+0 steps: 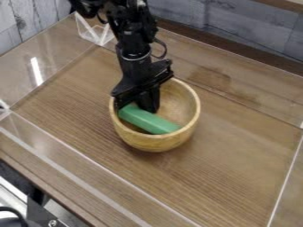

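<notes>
A tan wooden bowl [179, 134] stands on the table with a green elongated object [151, 121] lying inside it. My black gripper [140, 102] reaches down into the bowl's back-left part, over the upper end of the green object. Its fingertips are dark and partly hidden, so whether anything is between them is unclear.
The wooden table [236, 168] is clear to the right, left and front of the bowl. A clear plastic piece [95, 27] sits at the upper left. The table's left edge borders a dark area.
</notes>
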